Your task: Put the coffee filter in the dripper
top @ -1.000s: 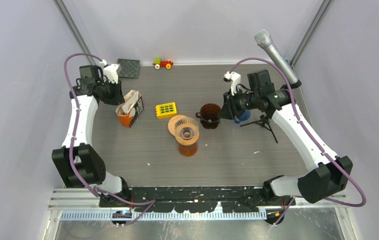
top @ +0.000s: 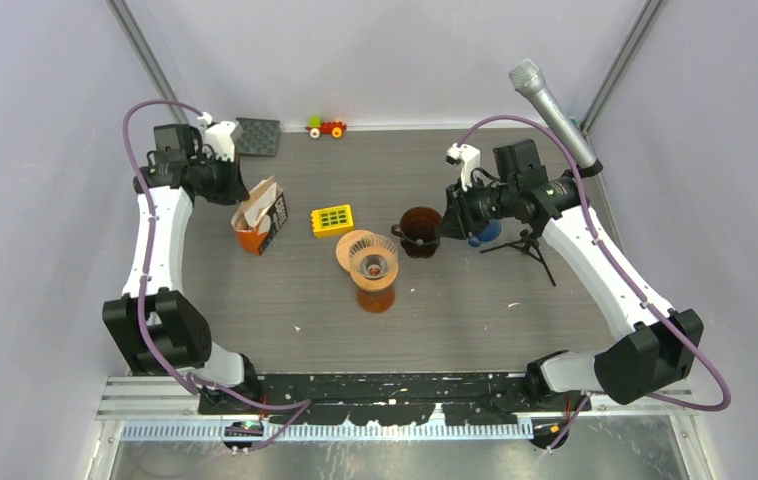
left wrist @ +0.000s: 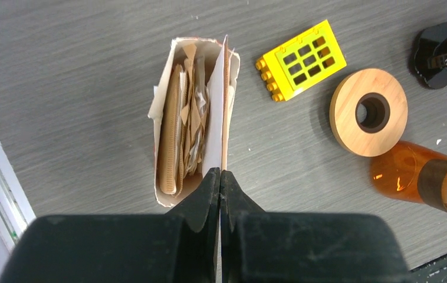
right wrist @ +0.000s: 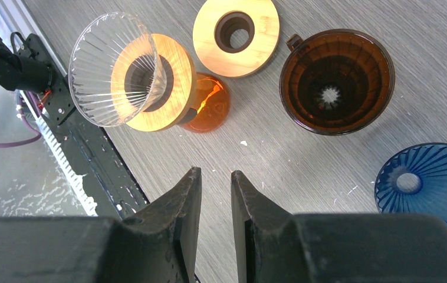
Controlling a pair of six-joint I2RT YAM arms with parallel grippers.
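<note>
An orange-and-black box [top: 263, 232] of coffee filters stands on the left of the table, its top gaping. Brown paper filters [left wrist: 174, 141] stand on edge inside it. My left gripper is shut at the box's near side, its tips at the lower end of an upright white flap [left wrist: 215, 112]; nothing clearly shows between them. The clear ribbed dripper [right wrist: 112, 71] rests on a wooden collar [right wrist: 180, 88] above an amber glass server [right wrist: 212, 106]. Over bare table, my right gripper is part open and empty.
A brown dripper [right wrist: 336, 82] and a blue one [right wrist: 433, 177] stand near my right gripper. A wooden ring [right wrist: 262, 35] lies beside the server. Between box and ring sits a yellow toy block [top: 332, 220]. The front middle of the table is clear.
My left gripper has shifted slightly left and up in the top view. The pale paper at the box's mouth now looks flatter and differently shaped. The right arm shows almost no movement.
</note>
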